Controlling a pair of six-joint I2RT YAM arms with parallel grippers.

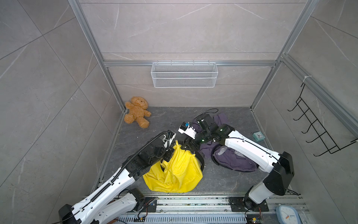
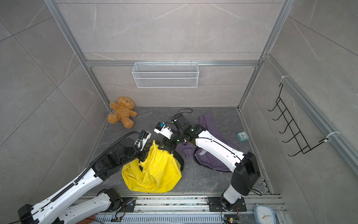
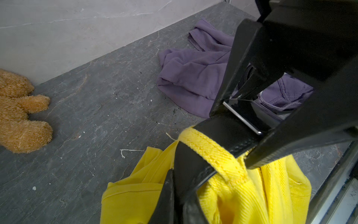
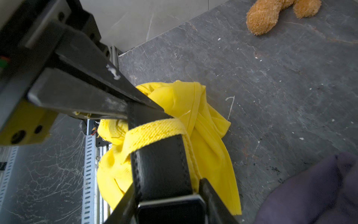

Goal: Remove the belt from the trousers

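Yellow trousers [image 1: 177, 169] lie bunched on the floor at the front, both arms reaching in over their waistband. Through a yellow belt loop [image 3: 212, 153] runs the black leather belt [image 4: 160, 164]; a thin metal bar [image 3: 242, 118] crosses it beyond the loop. On one side of that loop my left gripper is shut on the belt. Across the loop my right gripper stands part open, its fingers [image 3: 236, 67] on either side of the barred belt part. Whether they touch it is unclear. More black belt [image 1: 199, 160] shows along the trousers' right side.
Purple garments [image 1: 235, 158] lie close behind the right arm. A brown teddy bear [image 1: 137, 111] sits at the back left, and a small teal clock [image 1: 258, 136] at the right wall. Grey floor is clear between bear and trousers.
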